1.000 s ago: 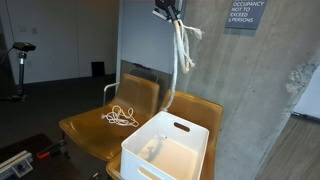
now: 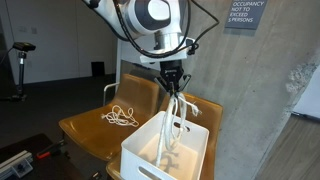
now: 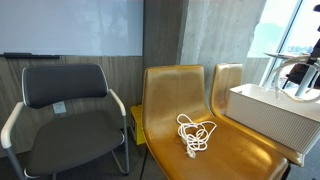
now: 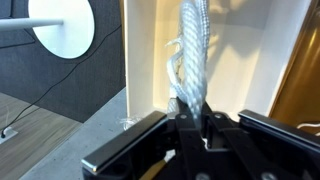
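Observation:
My gripper point(image 2: 174, 88) is shut on a white rope point(image 2: 168, 128), just above the open white box. Strands of the rope hang from the fingers down inside the box point(image 2: 135, 165), and a loop sticks out to the right. The box stands on the right-hand brown chair. In the wrist view the rope point(image 4: 194, 45) rises from between the fingers, in front of the pale inside of the box point(image 4: 142, 50). At the right edge of exterior view 2, the rope point(image 3: 292, 92) shows over the box point(image 3: 265, 115); the gripper is mostly cut off there.
Another white rope point(image 2: 120, 116) lies loosely coiled on the left brown chair point(image 2: 85, 125). A dark grey armchair point(image 3: 70, 110) is farther off. Concrete wall point(image 2: 250, 100) is close behind the box.
My gripper has come down towards the box with the rope still in it. The rope's lower part, earlier hanging above and just into the box, is now well inside.

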